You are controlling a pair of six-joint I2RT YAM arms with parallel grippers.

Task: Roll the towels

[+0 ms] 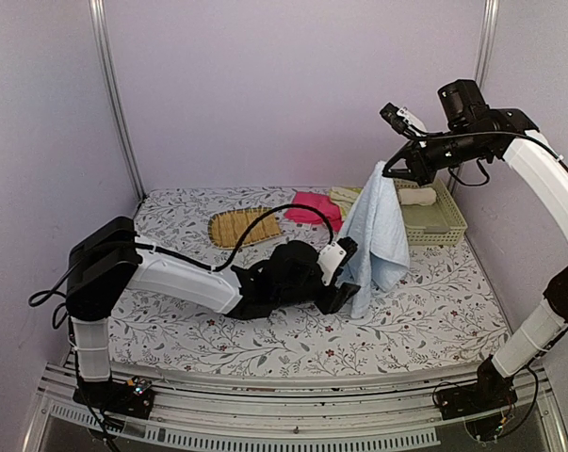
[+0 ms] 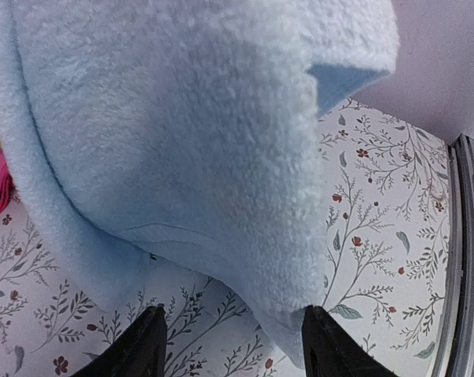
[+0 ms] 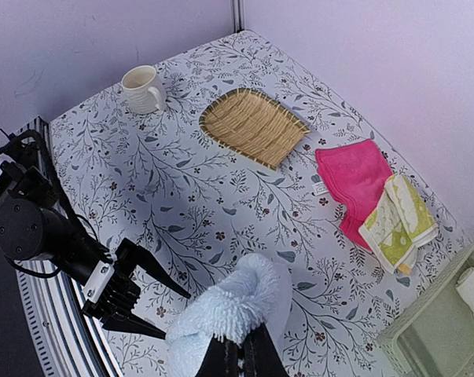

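Note:
A pale blue towel hangs in folds from my right gripper, which is shut on its top edge, high above the table. In the right wrist view the bunched towel lies right under the fingers. My left gripper is low beside the towel's bottom part. Its fingers are apart in the left wrist view, and a lower corner of the towel dangles close to the right finger. Whether that corner is between the fingers or behind them I cannot tell.
At the back lie a pink cloth and a yellow-green patterned cloth. A green basket at the back right holds a white roll. A woven tray and a white mug stand left. The front table is free.

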